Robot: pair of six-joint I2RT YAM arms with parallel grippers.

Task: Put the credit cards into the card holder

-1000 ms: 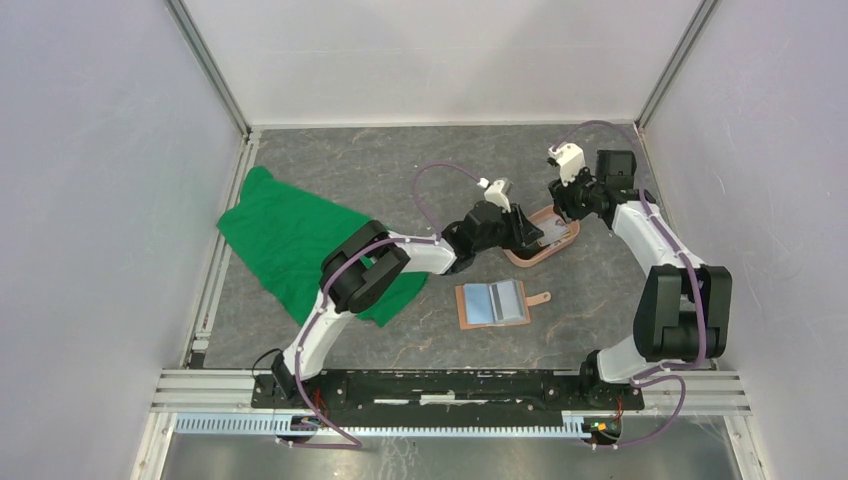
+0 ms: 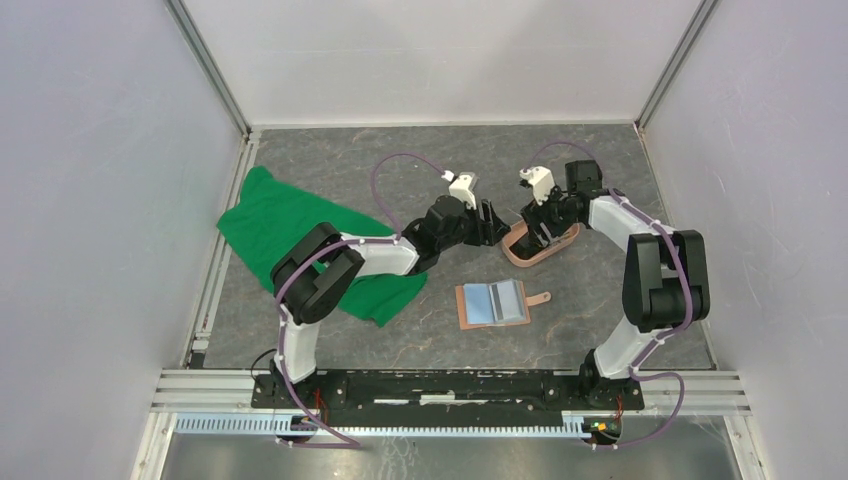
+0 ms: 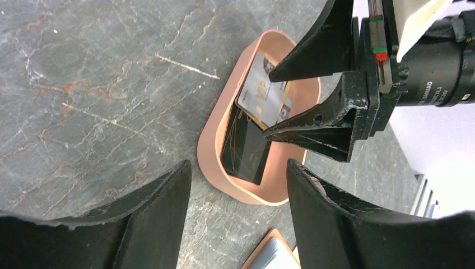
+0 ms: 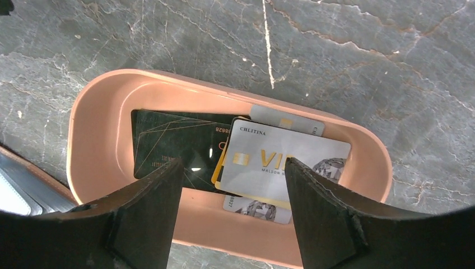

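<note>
In the right wrist view a silver VIP card (image 4: 263, 151) lies on top of black cards (image 4: 173, 143) and other silver cards (image 4: 297, 119), all inside a pink oblong tray (image 4: 98, 129). My right gripper stands open over the tray, its fingers apart above the cards with nothing held. The left gripper is partly open and empty, just left of the tray as seen from the top. An opened card holder (image 2: 493, 303) with clear and bluish sleeves rests on the table in front of the tray; its strap points right.
A green cloth (image 2: 300, 230) is spread over the left of the grey marble table (image 2: 430, 340). The two grippers stand close together around the tray. Table room is free behind the arms and right of the card holder.
My left gripper has drawn back leftward from the tray and its fingers are wider apart. The right gripper has moved left and forward over the tray.
</note>
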